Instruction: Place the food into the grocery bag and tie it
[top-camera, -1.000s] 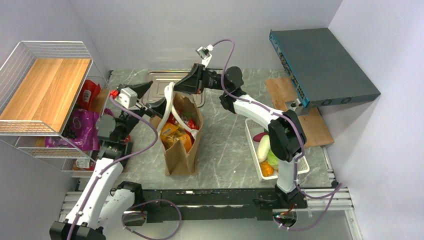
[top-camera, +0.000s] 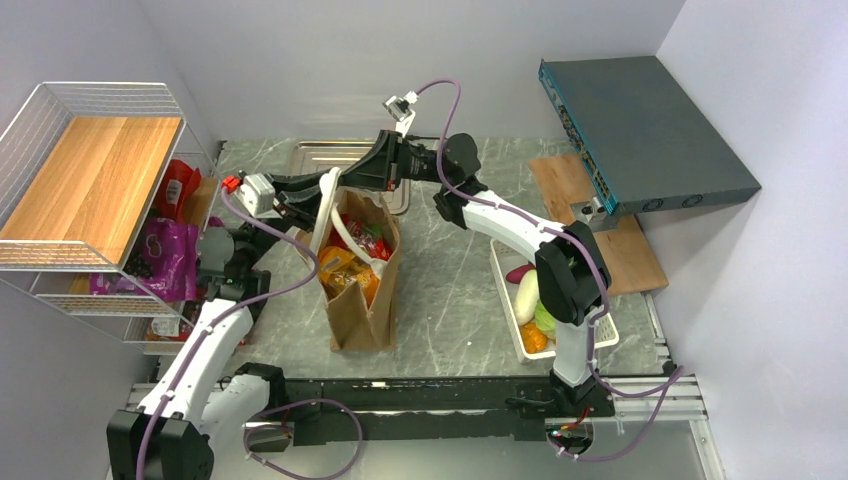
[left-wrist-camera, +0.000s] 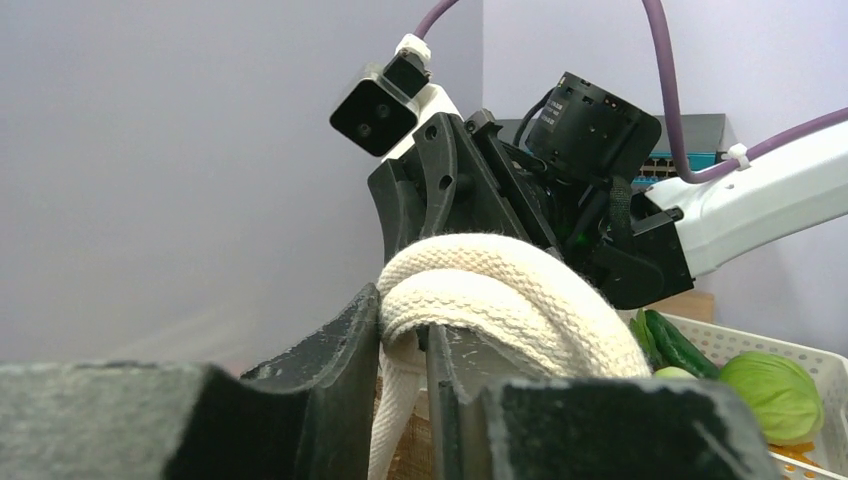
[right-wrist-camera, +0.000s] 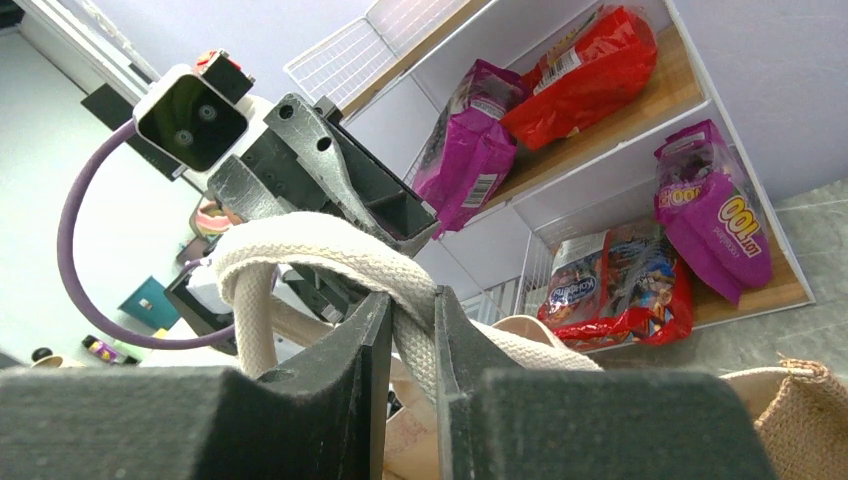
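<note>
The brown jute bag (top-camera: 360, 325) stands upright at left-centre, open at the top, with orange (top-camera: 345, 270) and red packages (top-camera: 376, 243) inside. Above it, the white rope handle (right-wrist-camera: 330, 240) is held up by my right gripper, which is shut on it. My left gripper has come in from the left beside the right one. In the left wrist view its fingers (left-wrist-camera: 345, 390) stand narrowly on either side of a strand of the looped handle (left-wrist-camera: 540, 300); whether they press on it I cannot tell.
A wire shelf (top-camera: 100, 165) with snack bags (right-wrist-camera: 705, 210) stands on the left. At right, a white basket (top-camera: 508, 295) holds vegetables, near a wooden board (top-camera: 635, 255). Behind the bag lies a metal tray (top-camera: 310, 155). The counter between bag and basket is clear.
My left gripper has moved right to the handle, and its wide-spread fingers have come closer together on either side of it. The right gripper, with the handle, has shifted slightly left.
</note>
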